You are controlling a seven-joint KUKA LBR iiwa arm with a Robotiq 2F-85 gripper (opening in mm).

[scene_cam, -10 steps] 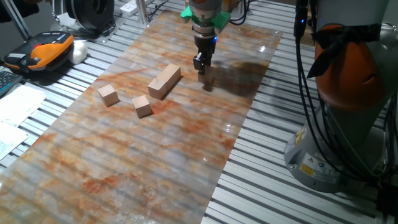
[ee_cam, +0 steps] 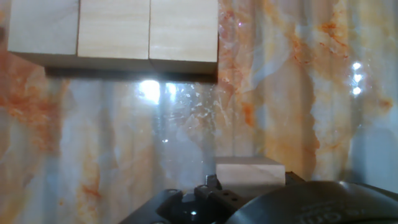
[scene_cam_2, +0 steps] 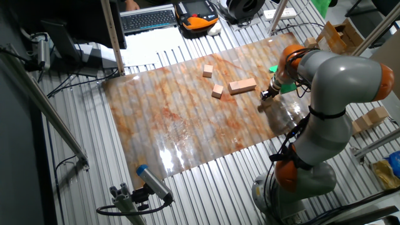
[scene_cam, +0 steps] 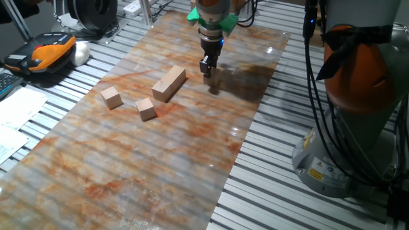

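Observation:
My gripper (scene_cam: pixel 208 69) points down over the far part of the marbled sheet. In the wrist view a small wooden block (ee_cam: pixel 250 177) sits between the fingers, dark finger parts close against both its sides; whether they grip it cannot be told. Three wooden blocks (ee_cam: pixel 115 28) lie side by side at the top left of that view, forming the row (scene_cam: pixel 169 84) that looks like one bar from outside. Two loose wooden cubes, one nearer (scene_cam: pixel 146 109) and one farther left (scene_cam: pixel 111 98), rest apart from the row. From exterior view 2 the gripper (scene_cam_2: pixel 267 95) is right of the row.
The marbled sheet (scene_cam: pixel 121 172) is clear across its near half. An orange device (scene_cam: pixel 45 54) and a white round object (scene_cam: pixel 80 53) stand off its left side. At the right rises the arm's base (scene_cam: pixel 326 160). Another camera stand (scene_cam_2: pixel 150 187) is beside the sheet.
The arm's wrist has shifted very slightly in exterior view 1. The row of blocks and the two loose cubes have not moved.

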